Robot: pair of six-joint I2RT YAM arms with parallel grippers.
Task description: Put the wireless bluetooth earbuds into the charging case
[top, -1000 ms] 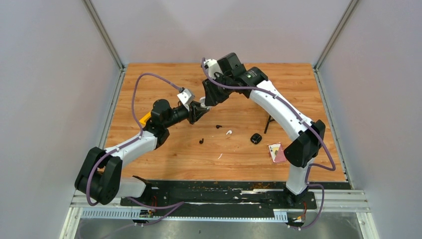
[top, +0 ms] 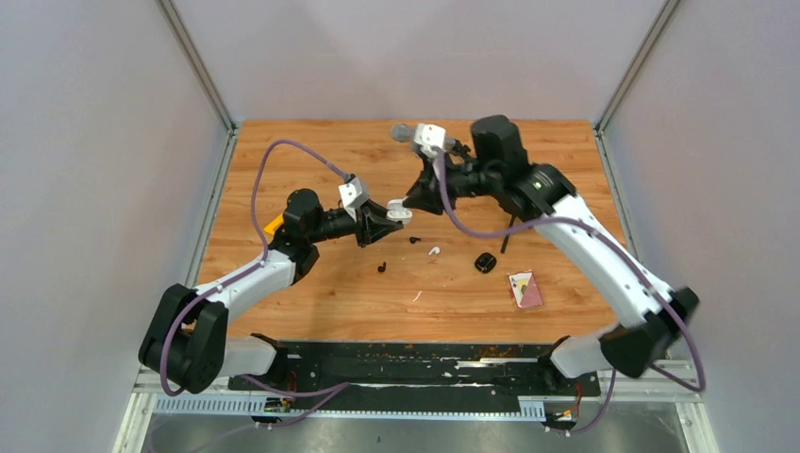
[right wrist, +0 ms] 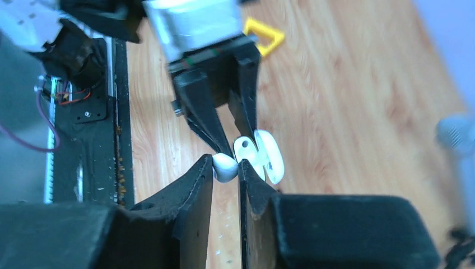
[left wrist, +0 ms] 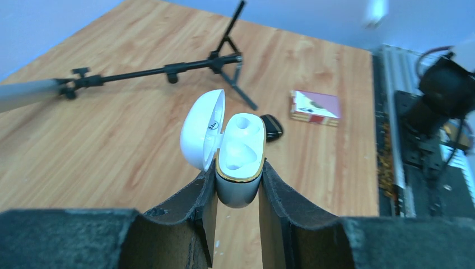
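Note:
An open white charging case (left wrist: pixel 240 157) is held upright between the fingers of my left gripper, its earbud wells empty; from above, the case (top: pixel 400 213) sits near the table's middle. My right gripper is shut on a small white earbud (right wrist: pixel 224 168), which in the right wrist view appears in front of the left gripper and case. A loose white earbud (top: pixel 434 251) lies on the table, with two small black earbuds (top: pixel 414 240) (top: pixel 382 267) nearby.
A black case (top: pixel 485 262), a card box (top: pixel 525 290) and a black stand (top: pixel 507 236) lie on the right side. A yellow object (top: pixel 275 225) lies behind the left arm.
The right arm has pulled back to the right, away from the case, uncovering it in the top view. The left gripper has shifted slightly rightward and toward the front with the case.

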